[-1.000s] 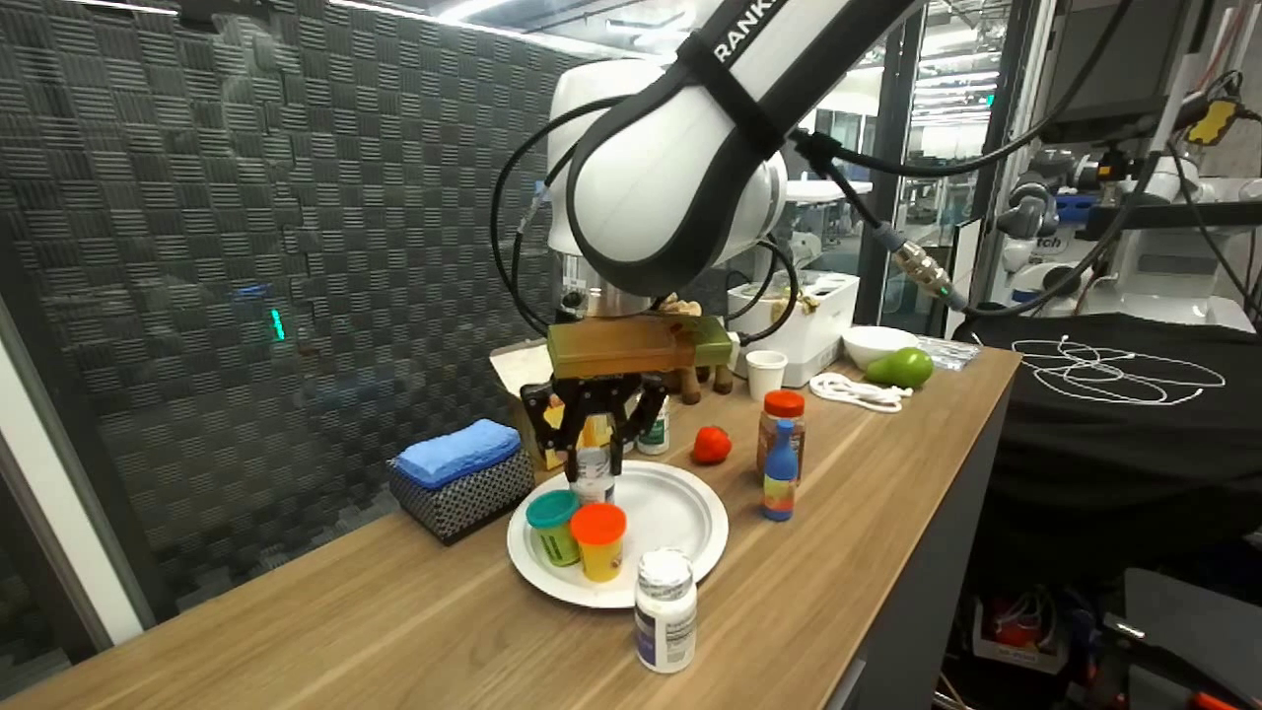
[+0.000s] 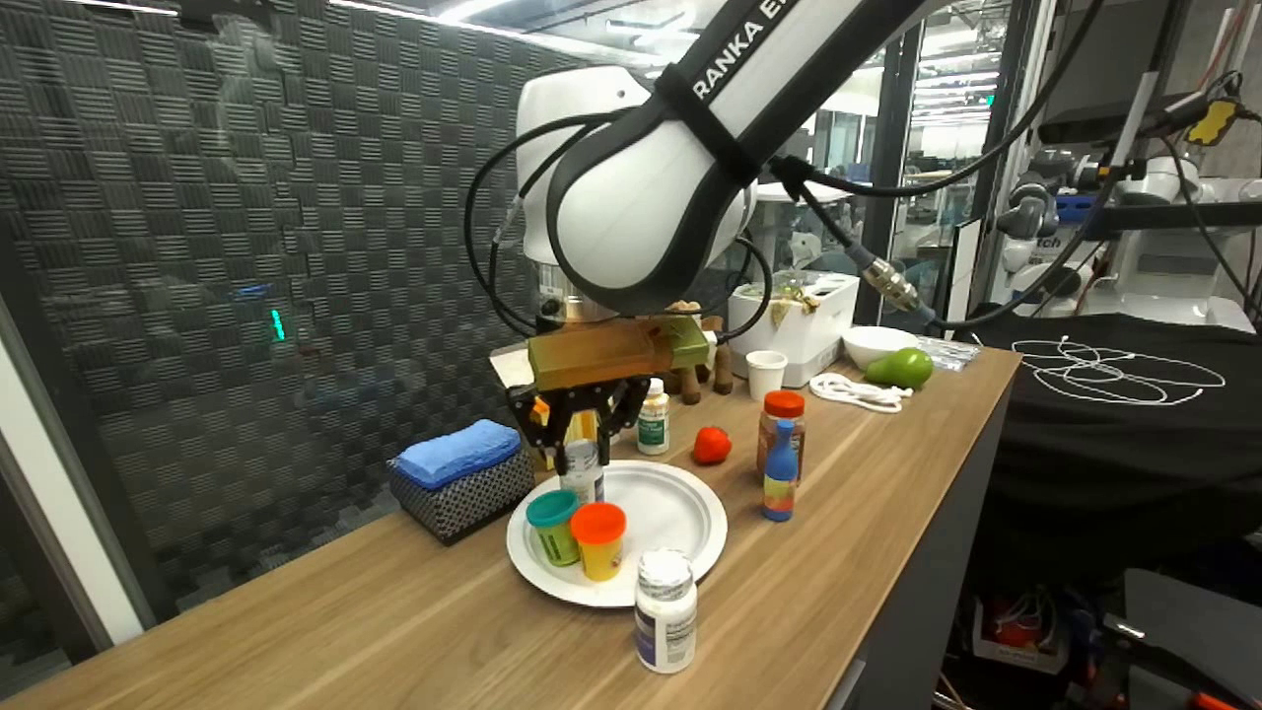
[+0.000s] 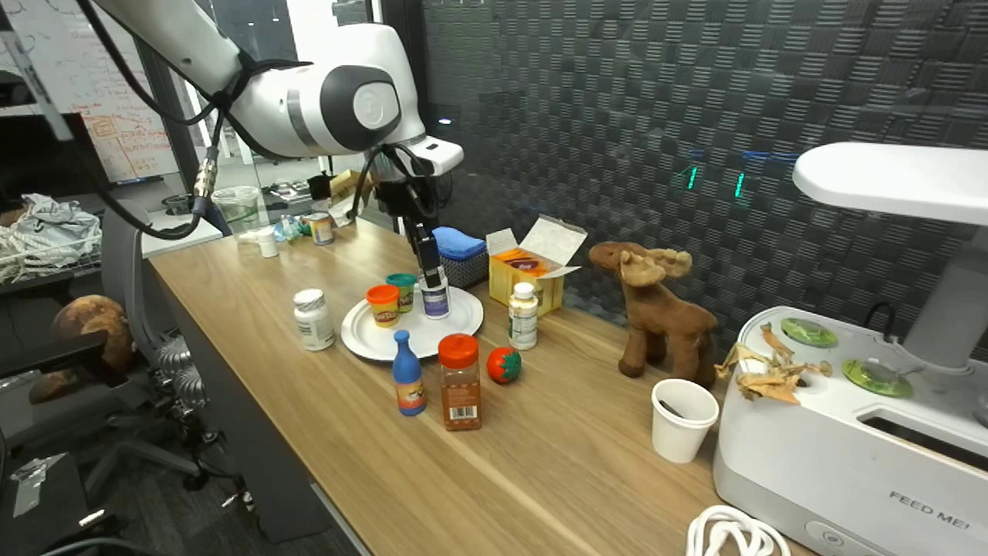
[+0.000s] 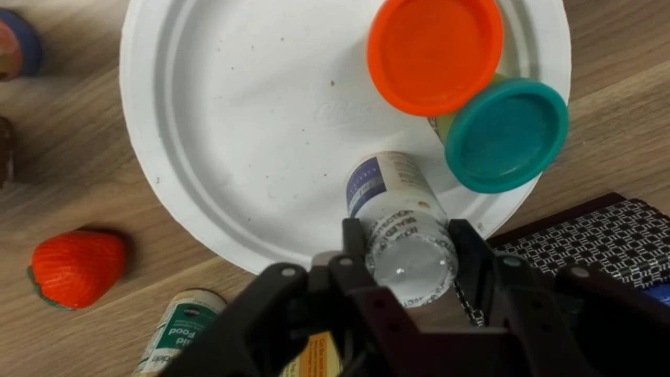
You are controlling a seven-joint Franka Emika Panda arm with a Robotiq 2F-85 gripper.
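My gripper is shut on a white bottle (image 4: 395,179) with a purple label and a silver sealed top. One finger lies against each side of the bottle near its top. In exterior view 2 the same bottle (image 3: 436,303) is upright over the far side of the white plate (image 3: 363,344); contact between its base and the plate is hard to tell. Beside it on the plate are an orange-lidded tub (image 4: 435,53) and a teal-lidded tub (image 4: 507,135), close together. The plate's right half is bare in exterior view 1.
Another white bottle (image 2: 666,617) stands just off the plate. A blue bottle (image 3: 407,375), red-lidded jar (image 3: 460,384), toy strawberry (image 4: 78,269) and green-labelled bottle (image 3: 523,320) surround the plate. A patterned box with blue cloth (image 2: 458,454) sits close behind. Wood is clear at front left.
In exterior view 1 my gripper and the bottle between its fingers have shifted slightly left, towards the teal-lidded tub. The plate and both tubs have stayed where they were.
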